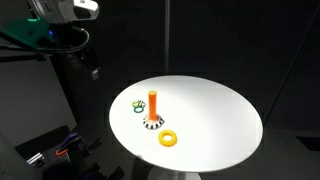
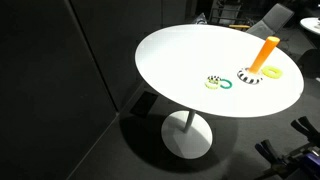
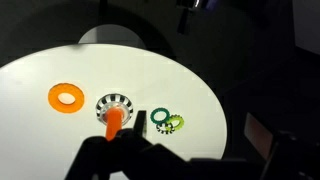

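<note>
An orange peg (image 1: 152, 104) stands upright on a black-and-white striped base (image 1: 152, 123) on the round white table. An orange ring (image 3: 66, 98) lies flat beside the base, apart from it. On the base's other side is a small group of rings: a dark green ring (image 3: 160, 115), a yellow-green ring (image 3: 177, 122) and a small striped ring (image 3: 165, 129). My gripper (image 2: 283, 139) hangs off the table's edge, its two fingers spread wide with nothing visible between them. The wrist view looks down on the peg and rings.
The white table (image 1: 215, 115) is bare over most of its top, especially away from the peg. Its round foot (image 2: 187, 137) stands on the dark floor. Dark curtains or panels surround the area, and a chair (image 2: 276, 20) shows behind the table.
</note>
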